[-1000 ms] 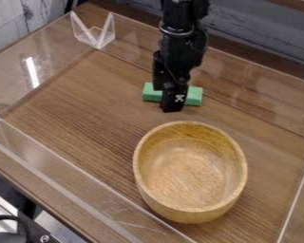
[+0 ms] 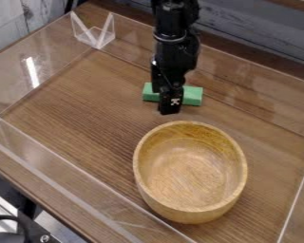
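My black gripper [image 2: 166,95] reaches down from the top middle onto a green block [image 2: 188,96], which lies on the wooden table [image 2: 66,123]. Its fingers stand open over the block's middle and hide part of it. Whether they touch it I cannot tell.
A large round tan bowl [image 2: 190,185] fills the lower middle, in front of the block. A clear plastic object [image 2: 94,28] stands at the back left. A black cable runs at the lower left corner. The table to the left and right is clear.
The gripper has shifted slightly left and its fingers sit a little differently over the block. The block and bowl look unmoved.
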